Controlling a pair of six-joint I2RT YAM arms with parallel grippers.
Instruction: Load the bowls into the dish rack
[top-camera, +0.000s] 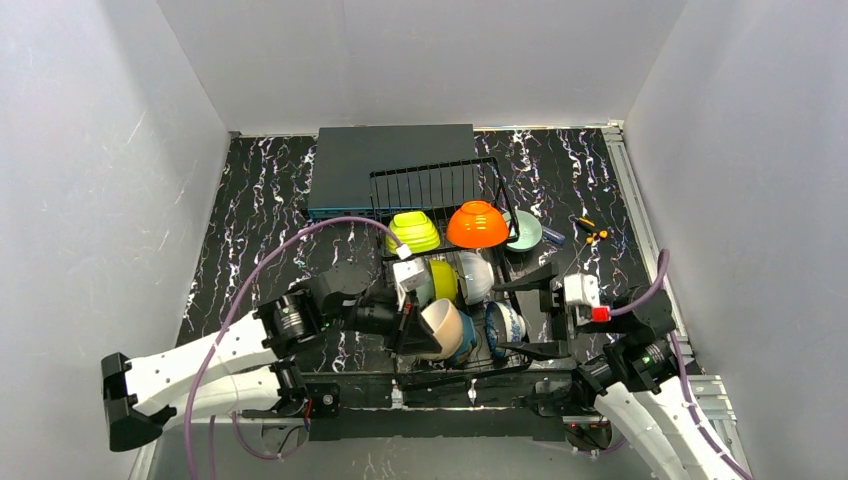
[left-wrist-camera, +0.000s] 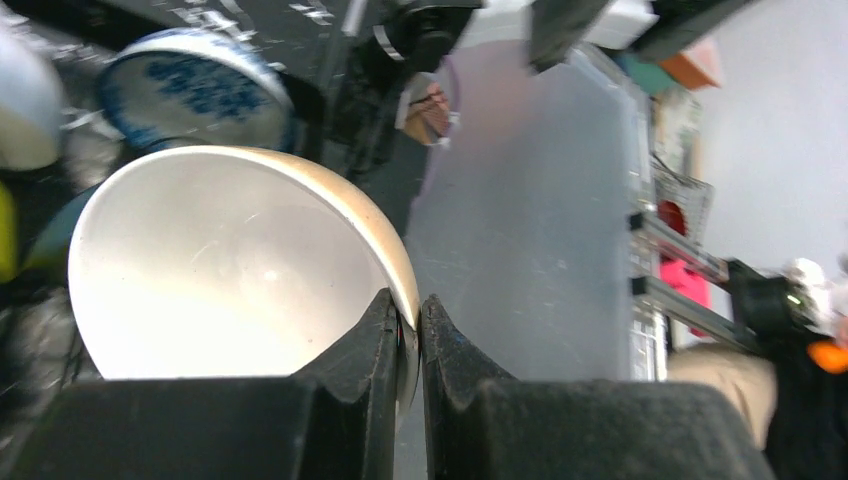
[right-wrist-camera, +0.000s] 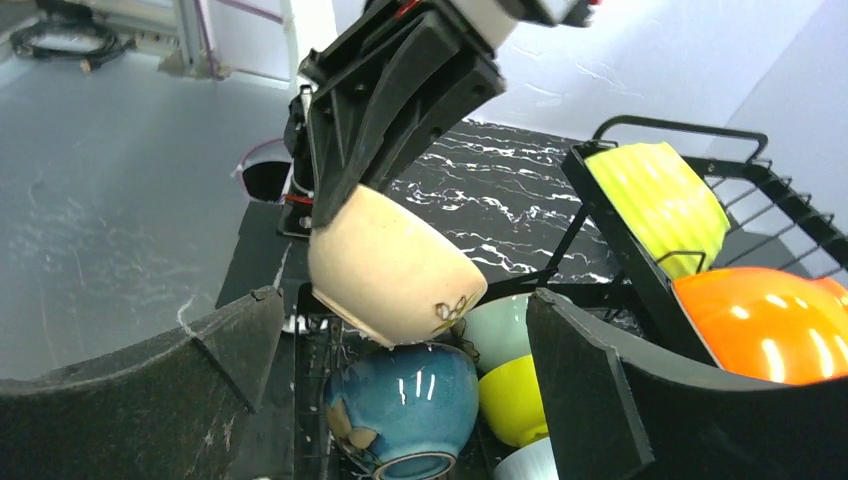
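Note:
My left gripper (top-camera: 408, 334) is shut on the rim of the cream bowl (top-camera: 440, 322), which it holds tilted over the front of the black rack. In the left wrist view the fingers (left-wrist-camera: 378, 345) pinch the wall of the cream bowl (left-wrist-camera: 225, 265). The blue bowl (right-wrist-camera: 415, 400) sits just below it. A blue-and-white bowl (top-camera: 508, 322) stands to the right in the rack, with the open right gripper (top-camera: 508, 318) over it. Behind are a yellow-green bowl (top-camera: 443, 281), a white bowl (top-camera: 475, 277) and a partly hidden pale green bowl (top-camera: 425, 293).
Bright green bowls (top-camera: 413, 231) and an orange bowl (top-camera: 478, 226) are upside down on the rack's raised tier. Right of that tier is a pale green dish (top-camera: 527, 231). A dark box (top-camera: 390, 165) lies behind; the countertop at left is clear.

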